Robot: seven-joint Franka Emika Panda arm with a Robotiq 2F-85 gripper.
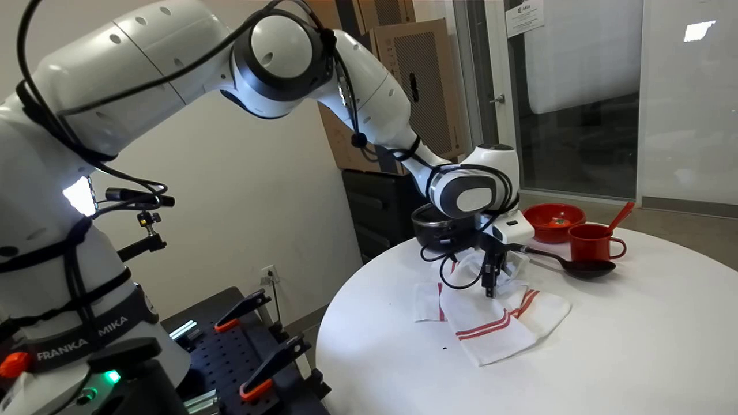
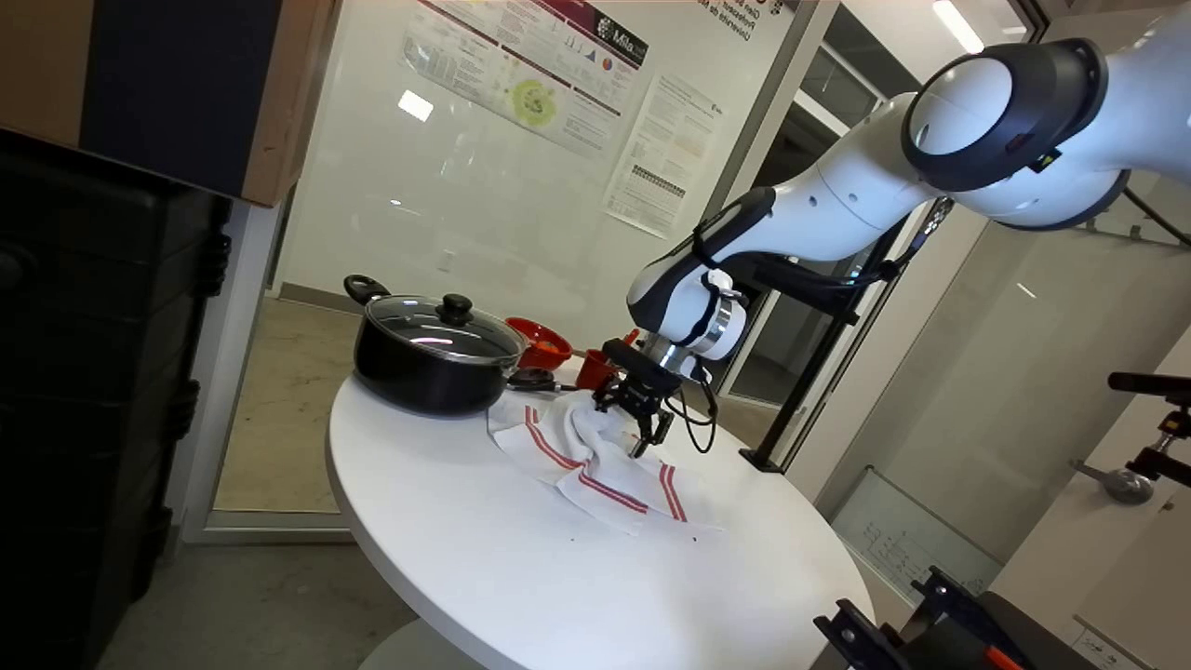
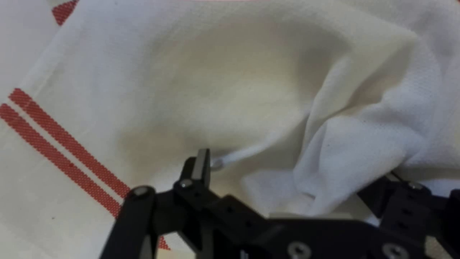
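A white towel with red stripes (image 1: 492, 325) lies rumpled on the round white table, partly folded over itself. My gripper (image 2: 621, 426) points down at the towel and stands open, its fingers spread wide. In the wrist view a raised fold of the towel (image 3: 340, 151) rises between the left finger and the right finger. The right fingertip is partly covered by the cloth, and the left one is close against its surface. Whether either finger presses on the towel, I cannot tell.
Behind the towel stands a black pot with a glass lid (image 2: 430, 363). Nearby are a red bowl (image 1: 553, 220), a red mug (image 1: 590, 242) with a red utensil in it, and a black ladle (image 1: 588, 268). The table's front (image 1: 609, 359) is clear.
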